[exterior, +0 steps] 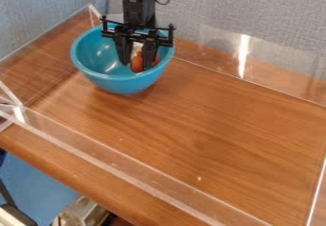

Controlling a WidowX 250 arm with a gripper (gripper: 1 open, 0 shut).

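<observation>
A teal bowl (97,70) sits at the back left of the wooden table. My black gripper (137,56) reaches down inside it, its fingers around a small orange-brown object (137,64) with a lighter part above, partly hidden by the fingers and the bowl. The gripper appears shut on that object, which is low inside the bowl.
The wooden table (216,144) is clear to the right and front. Clear low walls edge it, and grey padded walls stand behind and at the left. Below the front left edge lie a blue floor and some clutter.
</observation>
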